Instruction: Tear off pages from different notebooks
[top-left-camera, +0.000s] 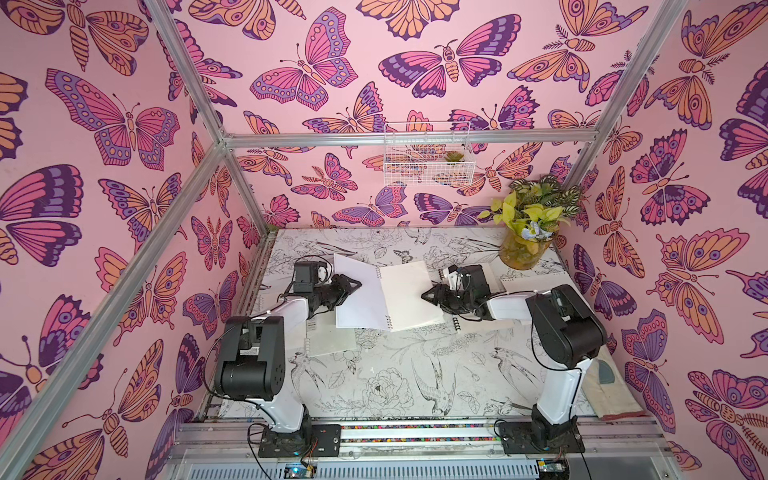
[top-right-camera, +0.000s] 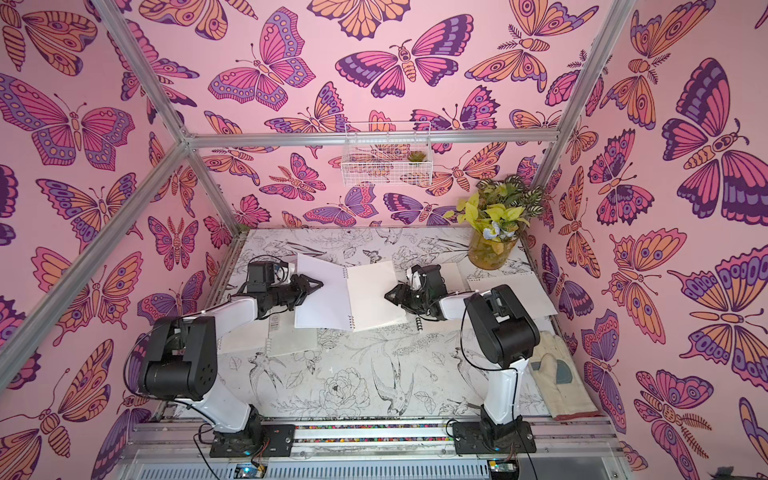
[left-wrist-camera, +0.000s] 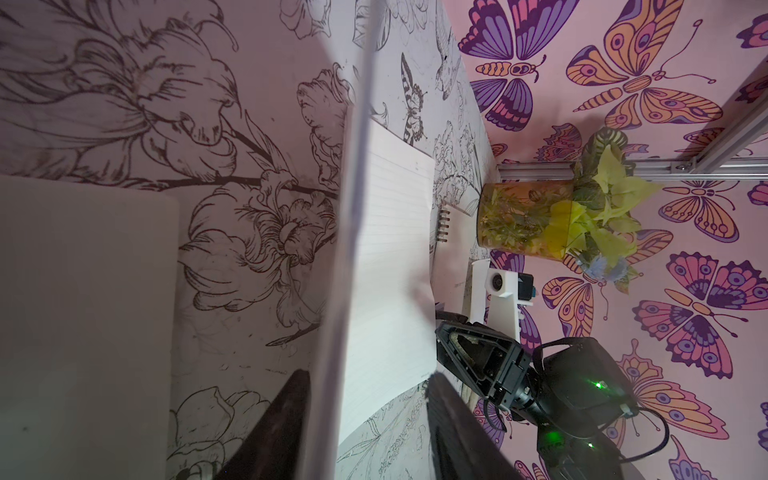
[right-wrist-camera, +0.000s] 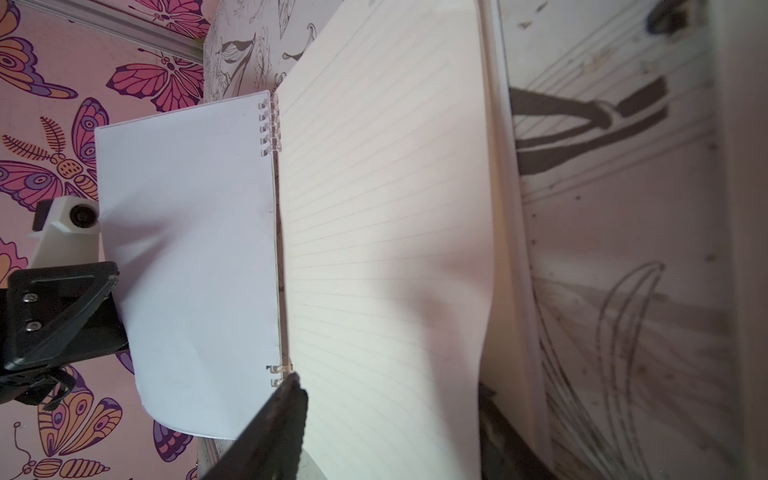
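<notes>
A spiral notebook (top-left-camera: 405, 294) lies open in the middle of the table. Its white left leaf (top-left-camera: 358, 308) stands tilted up at the left, seen edge-on in the left wrist view. My left gripper (top-left-camera: 356, 285) is part open at that leaf's outer edge; the leaf hides part of one finger in the left wrist view. At the outer edge of the cream lined page (right-wrist-camera: 392, 208), my right gripper stands open. The page's curved edge reaches between its fingers and covers part of one. The wire binding (right-wrist-camera: 270, 120) shows between the two leaves.
Other notebooks or sheets lie at the left (top-left-camera: 329, 336) and right (top-left-camera: 484, 321). A plant in a yellow vase (top-left-camera: 524, 249) stands at the back right. A cloth (top-left-camera: 612, 392) lies front right. The table's front middle is clear.
</notes>
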